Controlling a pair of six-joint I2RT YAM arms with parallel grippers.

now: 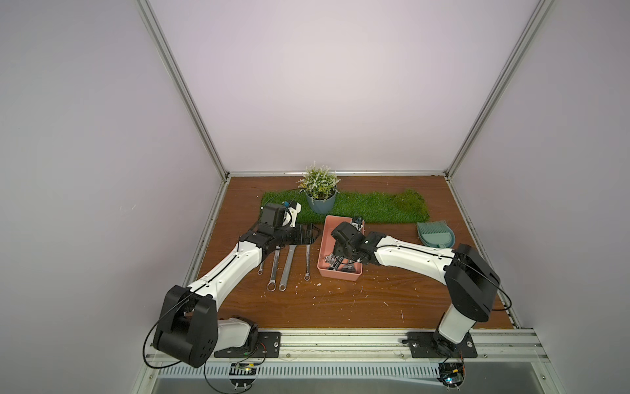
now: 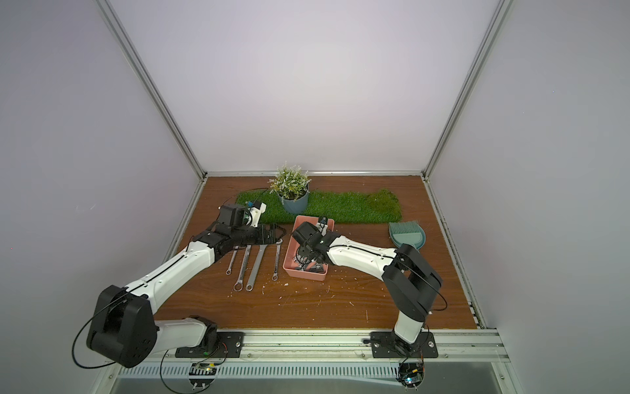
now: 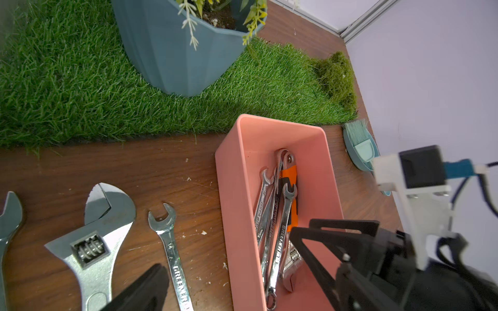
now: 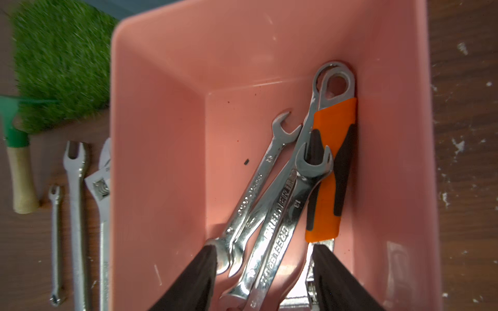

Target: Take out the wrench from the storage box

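Observation:
The pink storage box (image 1: 324, 246) stands mid-table, holding several silver wrenches (image 4: 280, 233) and an orange-handled adjustable wrench (image 4: 332, 171) along its right side. My right gripper hangs over the box pointing down, its fingers part open above the wrenches, nothing held between them. In the left wrist view the right gripper's dark fingers (image 3: 332, 226) reach over the box's right wall. To the left of the box, my left gripper (image 1: 316, 233) is open and empty above the laid-out wrenches.
On the table left of the box lie several wrenches, among them an adjustable one (image 3: 103, 243). A potted plant (image 1: 321, 202) stands on the grass strip (image 1: 374, 207) behind. A dustpan (image 1: 435, 234) lies at the right. The front table is clear apart from crumbs.

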